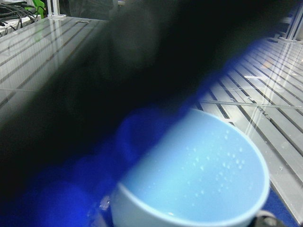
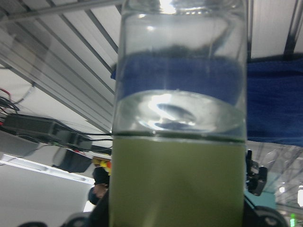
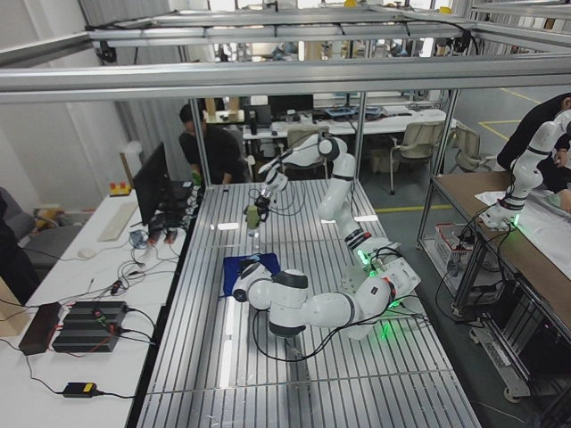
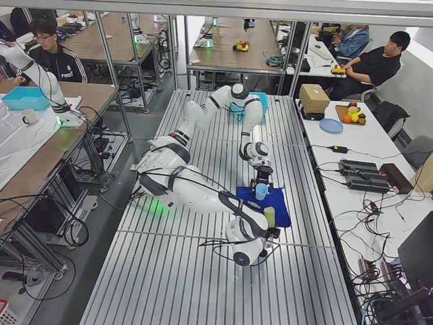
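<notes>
A light blue cup (image 4: pixel 261 193) is over the blue cloth (image 4: pixel 281 213), with droplets inside in the left wrist view (image 1: pixel 208 170). My left gripper (image 4: pixel 261 185) is at the cup; whether its fingers close on it cannot be seen clearly, as a dark blurred shape covers much of that wrist view. My right gripper (image 3: pixel 258 214) is shut on a clear bottle with an olive-green band (image 2: pixel 177 179), held raised near the cloth (image 3: pixel 230 272). The bottle fills the middle of the right wrist view, hiding much of the fingers.
The slatted metal table (image 3: pixel 205 374) is mostly clear. A teal bin (image 4: pixel 238 108) sits at its far end in the camera right view. A side desk (image 3: pixel 36 392) with monitor, cables and black boxes runs alongside.
</notes>
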